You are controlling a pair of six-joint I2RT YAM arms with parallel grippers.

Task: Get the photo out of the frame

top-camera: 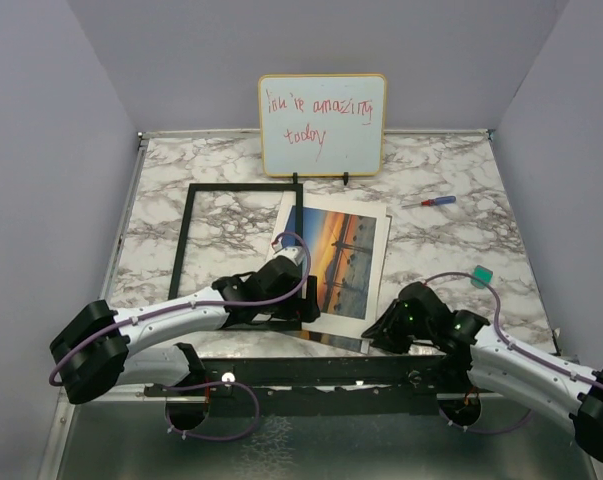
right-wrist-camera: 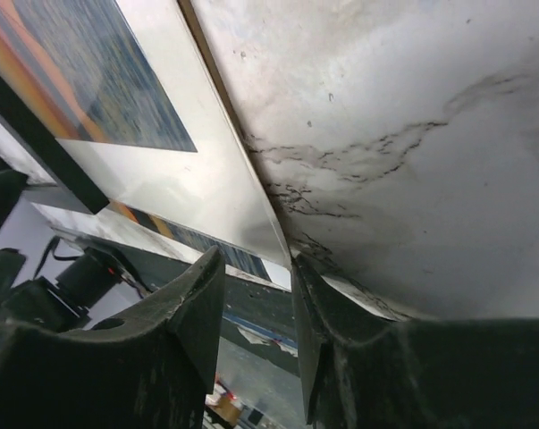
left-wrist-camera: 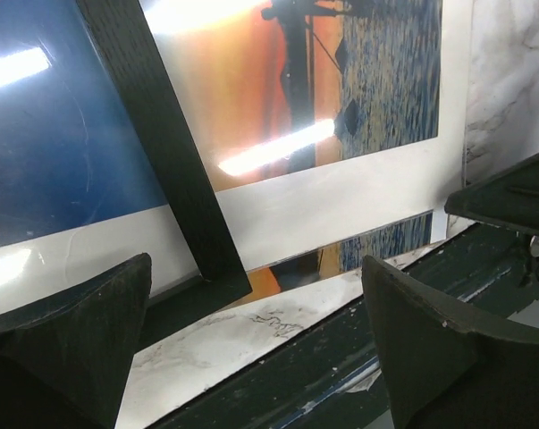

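A sunset photo with a white border (top-camera: 343, 262) lies on the table, its left part beneath the right bar of the black frame (top-camera: 183, 240). A strip of a second print (left-wrist-camera: 291, 271) peeks out below the photo's lower border. My left gripper stands open above the frame's lower right corner, nothing between its fingers. By the photo's lower right corner is my right gripper, part open; one fingertip (right-wrist-camera: 300, 264) is close to that corner. Whether the fingers touch the photo, I cannot tell.
A whiteboard with red writing (top-camera: 322, 125) stands at the back. On the right lie a screwdriver (top-camera: 439, 201) and a green block (top-camera: 482, 275). The dark front edge (top-camera: 281, 370) runs just below the frame. Right of the photo the marble is clear except for the screwdriver and the green block.
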